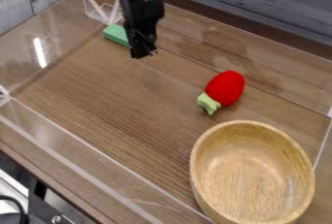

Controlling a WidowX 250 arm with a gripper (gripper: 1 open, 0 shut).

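My black gripper [143,48] hangs low over the back left of the wooden table, in front of a green block [116,34] that is partly hidden behind it. The fingers look close together, with nothing visible held between them. A red object [224,86] with a pale green end [209,102] lies on the right half of the table. A large tan bowl [251,128] stands at the front right.
Clear plastic pieces sit at the back left near the table's edge. A dark wall borders the back right. The middle and front left of the table [104,121] are clear, and a dark cable runs beyond the lower left edge.
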